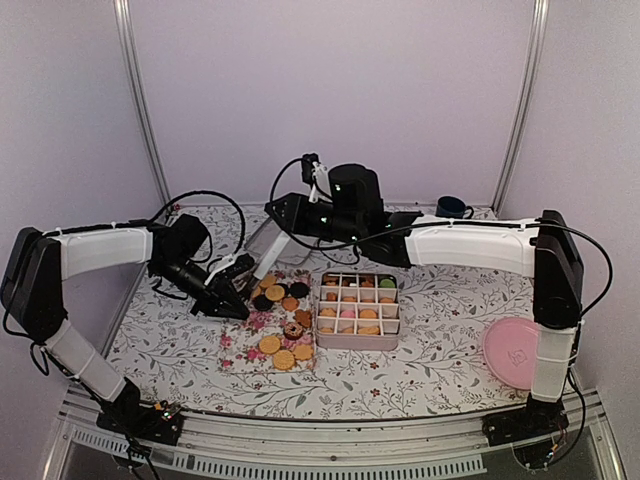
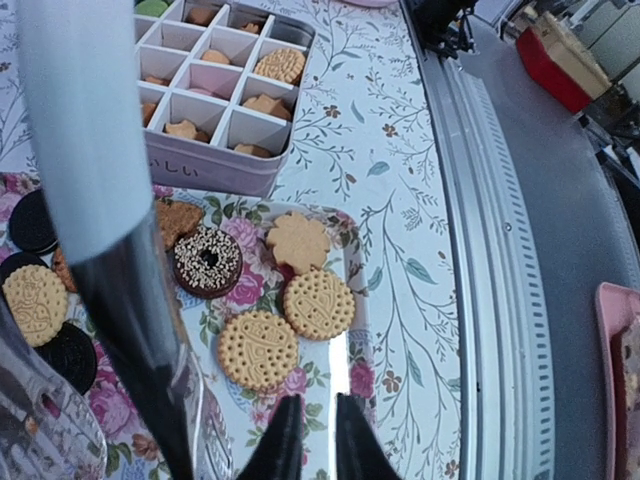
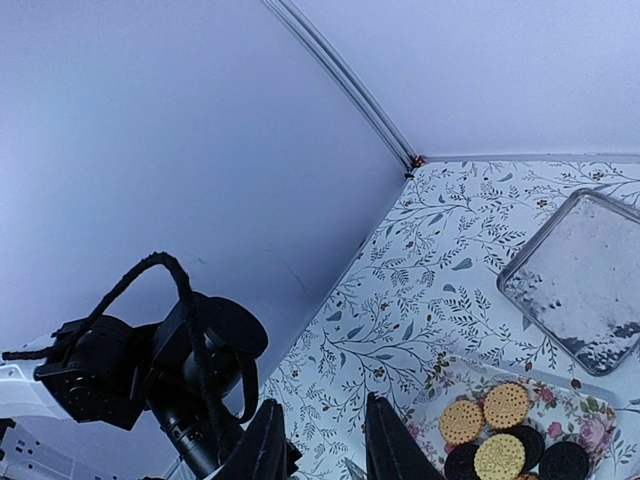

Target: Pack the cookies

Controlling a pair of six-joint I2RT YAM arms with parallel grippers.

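Note:
My right gripper [image 1: 290, 215] is shut on white-handled tongs [image 1: 280, 245] with metal ends, held slanting over the left part of the floral tray [image 1: 240, 355]. My left gripper [image 1: 236, 305] is at their metal ends; whether it grips them is unclear. In the left wrist view the tongs fill the left side. Several cookies lie on the tray: plain round ones [image 2: 258, 348], dark ones [image 2: 65, 358], a sprinkled ring [image 2: 208, 262]. The compartment box [image 1: 357, 338] right of the tray holds cookies in its cells.
A metal tray [image 3: 530, 265] lies behind the floral tray. A pink plate [image 1: 510, 350] is at the right and a dark mug [image 1: 450, 207] at the back right. The table left of the floral tray is clear.

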